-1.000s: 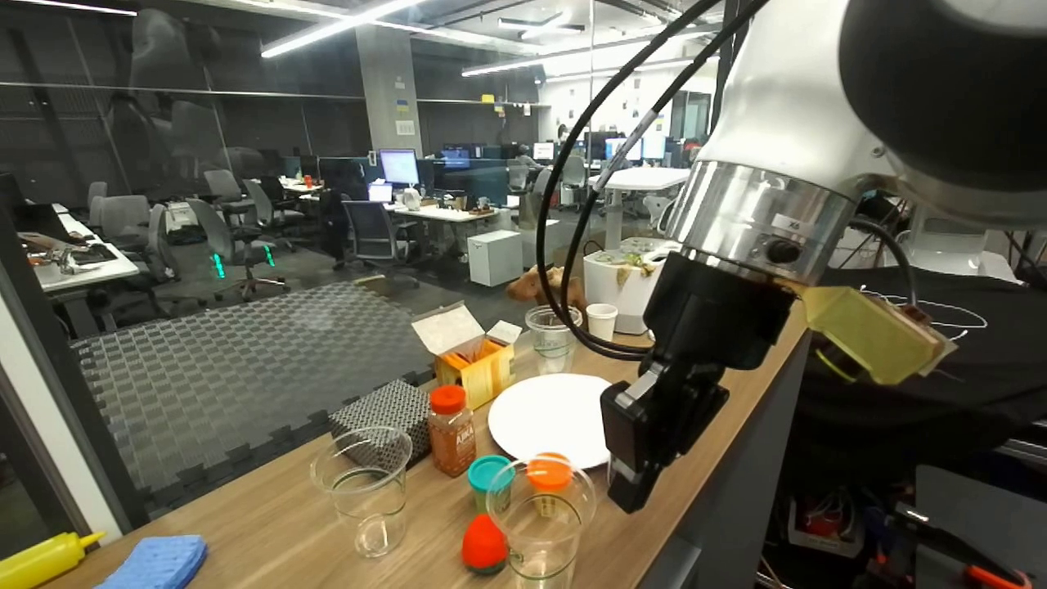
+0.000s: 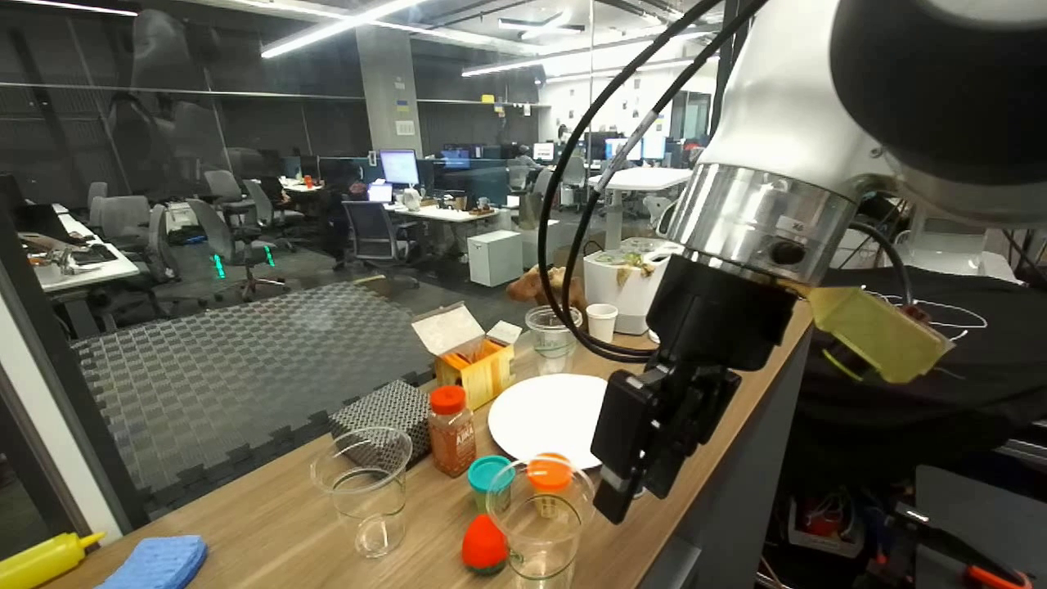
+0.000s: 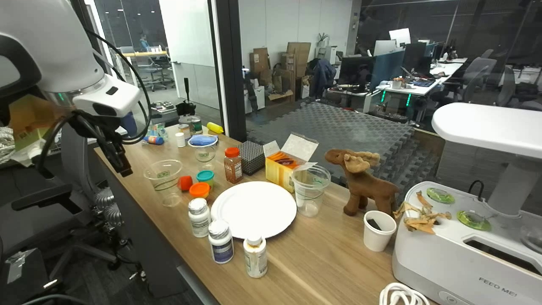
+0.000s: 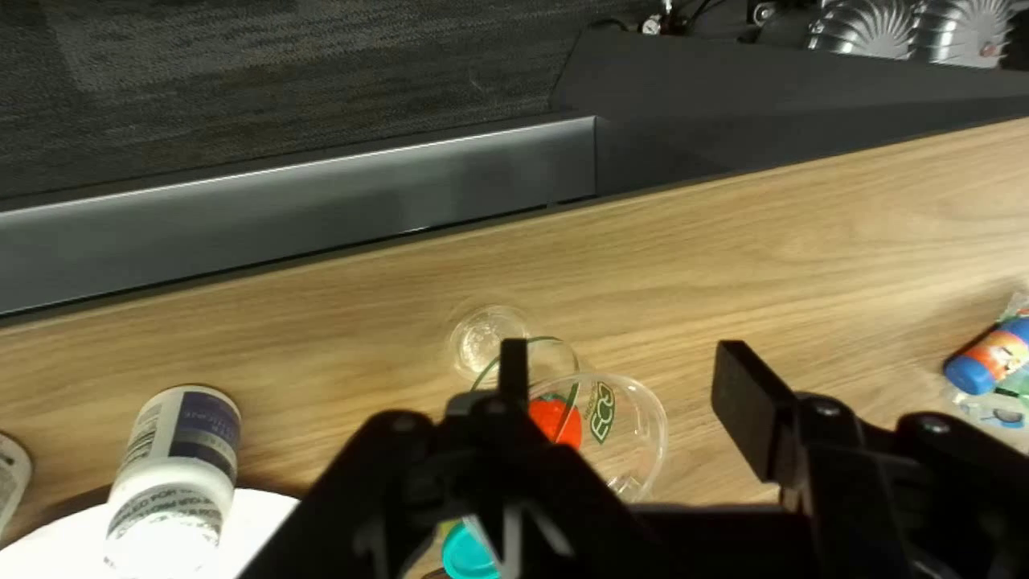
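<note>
My gripper is open above the table's edge side, with bare space between its fingers. Below it in the wrist view, a clear plastic cup (image 4: pixel 632 425) with a green logo is partly covered by the left finger. In exterior view 2 the gripper (image 3: pixel 122 167) hangs up and left of that cup (image 3: pixel 163 184), apart from it. A red toy strawberry sits beside the cup, near a teal-lidded tub (image 2: pixel 490 479) and an orange-lidded one (image 2: pixel 550 473).
A white plate (image 3: pixel 254 208) lies mid-table, with white bottles (image 3: pixel 200 218) along its near side. A spice jar (image 3: pixel 233 167), an open tea box (image 3: pixel 280 170) and a second clear cup (image 3: pixel 311 190) stand behind. A plush moose (image 3: pixel 366 185) and white planter (image 3: pixel 457 254) fill the far end.
The gripper's fingers stand wider apart than a second ago, and the hand has shifted slightly in exterior view 1. The objects on the table look unmoved.
</note>
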